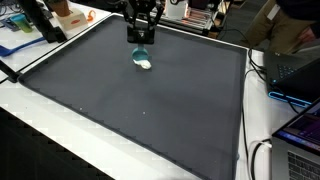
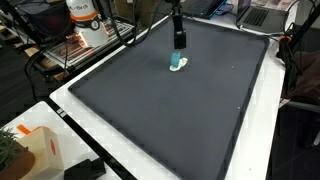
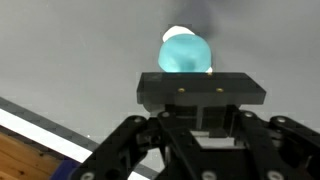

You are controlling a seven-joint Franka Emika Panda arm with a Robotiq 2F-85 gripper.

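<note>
A light-blue rounded object shows just beyond my gripper in the wrist view. The fingers are closed on a black block, and the blue object sits right under it. In the first exterior view the same blue piece hangs below the gripper. Against its lower side is a white piece on the dark board, also seen as a white shape in the second exterior view. The blue and white pieces touch.
The dark grey board is bare over most of its area. Laptops stand off its right side. Boxes and small bottles crowd the far left. An orange-and-white roll is at the left of the second exterior view.
</note>
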